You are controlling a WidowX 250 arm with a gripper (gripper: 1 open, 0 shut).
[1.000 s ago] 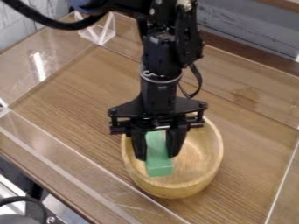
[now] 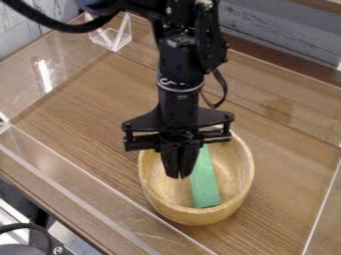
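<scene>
My black gripper [image 2: 177, 159] hangs over the left part of a tan bowl [image 2: 167, 204], shut, with nothing visible between its fingers. A green rectangular object [image 2: 205, 187] lies in the bowl, right of the fingertips, its upper end partly hidden behind the gripper.
The wooden tabletop [image 2: 80, 120] is mostly clear around the bowl. Clear plastic pieces stand at the back left and left edge. Cables and a dark gap show at the lower left, beyond the table's edge.
The green object has moved right within the bowl and is no longer under the fingertips. The gripper sits slightly left of it now.
</scene>
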